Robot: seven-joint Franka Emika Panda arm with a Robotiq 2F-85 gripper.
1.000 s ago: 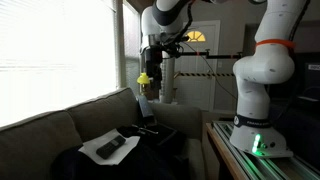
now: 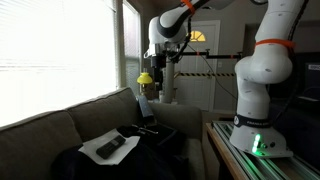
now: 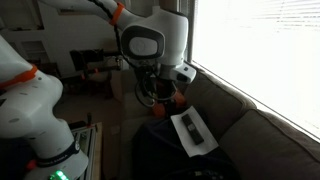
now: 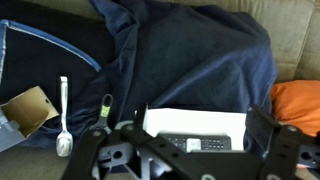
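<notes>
My gripper stands open in the wrist view, its two dark fingers spread apart with nothing held between them. Below it lies a white sheet or tray (image 4: 165, 121) with a dark remote-like object (image 4: 212, 143) on it, partly hidden by the gripper. From the side, the white sheet (image 2: 126, 148) and the dark object (image 2: 109, 148) rest on dark cloth on the sofa, well apart from the raised hand. A spoon (image 4: 65, 118) and a dark-handled tool (image 4: 105, 108) lie to the left.
Dark blue cloth (image 4: 190, 55) covers much of the seat. An open cardboard box (image 4: 30, 108) sits at the left, and an orange item (image 4: 297, 108) at the right. The sofa backrest (image 2: 95, 117) rises behind, below a bright window.
In exterior view 1 the arm's hand has shifted slightly to the right. The things on the sofa look unmoved.
</notes>
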